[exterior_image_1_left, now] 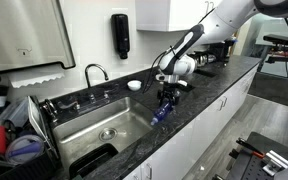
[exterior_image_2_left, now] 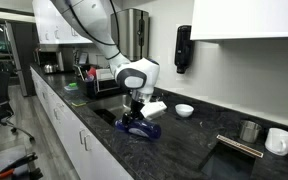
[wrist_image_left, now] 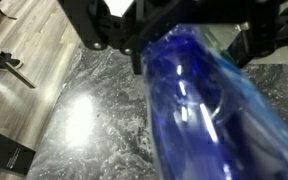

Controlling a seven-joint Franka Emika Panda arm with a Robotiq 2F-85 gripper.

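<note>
A translucent blue bottle-like object (exterior_image_2_left: 142,128) is tilted over the dark counter by the sink, at the counter's front side. In the wrist view the blue object (wrist_image_left: 199,110) fills the middle and lower right, with its near end between my fingers. My gripper (exterior_image_1_left: 168,97) is at the object's upper end, pointing down. The dark fingers (wrist_image_left: 240,45) flank it at the top of the wrist view. Whether they press on it or stand slightly apart is hidden. Contact between the blue object and the counter cannot be made out.
The sink (exterior_image_1_left: 86,143) lies to the left of the blue object in exterior view 1. A white bowl (exterior_image_2_left: 184,110) stands by the wall. A metal pot (exterior_image_2_left: 250,131), a white canister (exterior_image_2_left: 279,140) and a black tray (exterior_image_2_left: 232,156) occupy the far counter. Bare counter (exterior_image_2_left: 184,143) lies between.
</note>
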